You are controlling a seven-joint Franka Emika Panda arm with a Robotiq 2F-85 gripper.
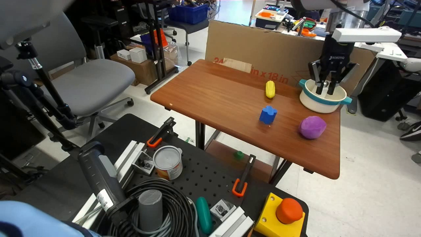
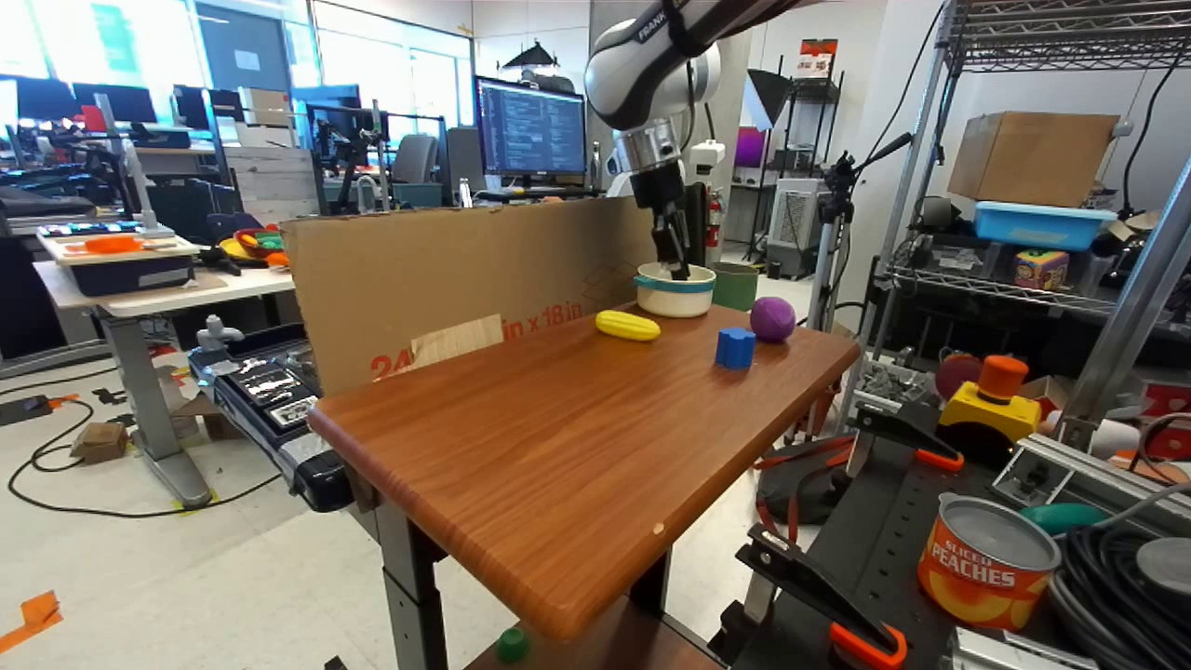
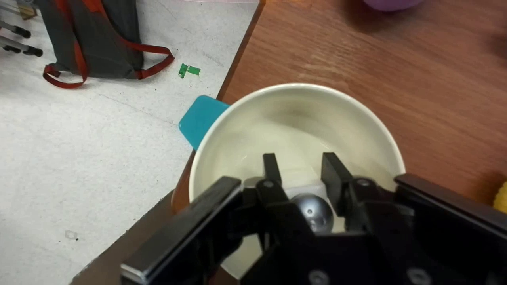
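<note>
Inside the cream pot with teal handles (image 1: 318, 103) is a small white shaker-like object with a silver domed top (image 3: 314, 213). My gripper (image 1: 325, 90) reaches down into the pot from above, shut on this object. In the wrist view its fingers (image 3: 332, 166) stand on either side of the pale body, above the silver top in the picture. In exterior view 2 the pot (image 2: 675, 300) hides the fingertips and the object.
A yellow corn-like toy (image 1: 270, 89), a blue block (image 1: 268, 115) and a purple ball-like object (image 1: 312, 127) lie on the wooden table (image 1: 221, 94). Cardboard (image 1: 272, 51) walls the back edge. The table's left half is clear.
</note>
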